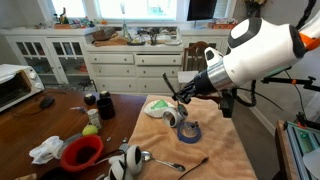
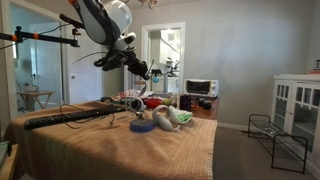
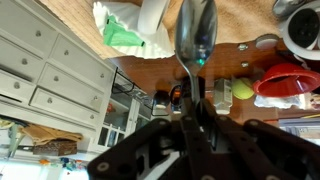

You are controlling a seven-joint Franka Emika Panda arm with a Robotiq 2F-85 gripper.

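In the wrist view a shiny metal spoon stands out from my gripper, its bowl away from the fingers and its handle between them. The fingers are shut on that handle. From the side, the gripper hangs above the cloth-covered part of the table, over a white cup and a blue round object. The spoon shows there only as a thin dark line. Exterior view 2 has the blue round object on the tan cloth, with the arm high above it.
A red bowl is on the bare wood at left, with dark jars behind it. A green and white cloth lies near the table's far edge. Other utensils lie toward the front. The tan cloth is clear at right.
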